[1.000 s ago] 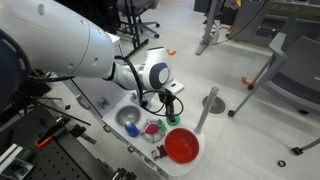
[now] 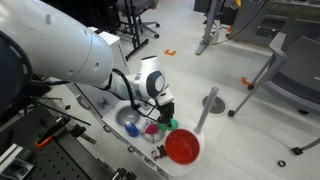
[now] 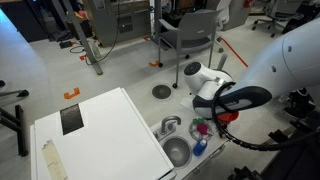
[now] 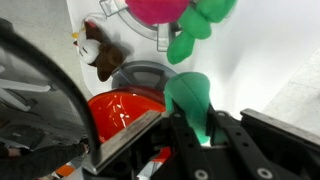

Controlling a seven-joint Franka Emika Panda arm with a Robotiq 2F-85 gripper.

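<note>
In the wrist view my gripper is shut on a pale green object (image 4: 188,96), whose far end sticks out beyond the fingers. A red bowl (image 4: 125,108) lies just left of it, partly hidden by the gripper. The same bowl (image 2: 182,147) shows in exterior view 1, near the front of the white surface. There my gripper (image 2: 167,113) points down behind the bowl, with green showing at its tips. A darker green toy (image 4: 200,28) and a round pink thing (image 4: 157,8) lie at the top of the wrist view.
A small brown and white toy (image 4: 97,48) lies close to the bowl. In exterior view 1, a blue object (image 2: 133,129) stands beside the metal sink (image 2: 127,115). A pale upright post (image 2: 207,108) rises right of the gripper.
My gripper has come down and slightly left over the last second, nearer the green things behind the red bowl. The bowl stays where it was.
</note>
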